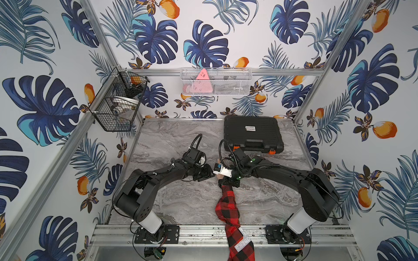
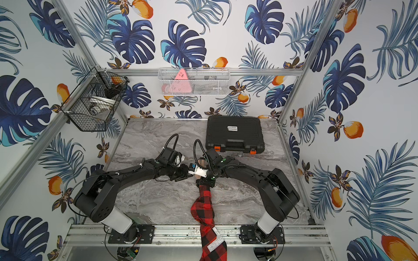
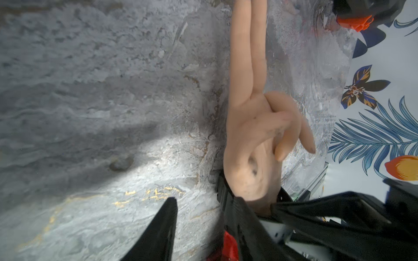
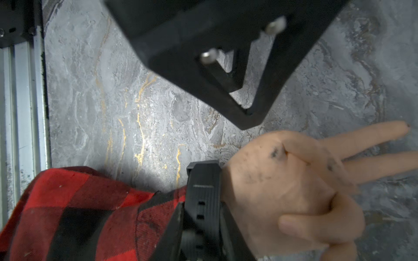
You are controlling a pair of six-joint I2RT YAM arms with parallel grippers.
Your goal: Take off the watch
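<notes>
A flesh-coloured model hand [image 3: 243,143] on an arm in a red-and-black checked sleeve [image 4: 87,208] lies mid-table. At its wrist, in the right wrist view, is a black watch strap [image 4: 202,187], with my right gripper shut on it. In the left wrist view my left gripper is beside the hand's wrist, to its left, its fingers apart over bare table. The watch face is hidden in both wrist views.
A black case [image 1: 253,130] lies at the back right of the table. A black wire basket [image 1: 114,117] and a white mesh basket [image 1: 226,91] hang on the frame. The table's left part is clear.
</notes>
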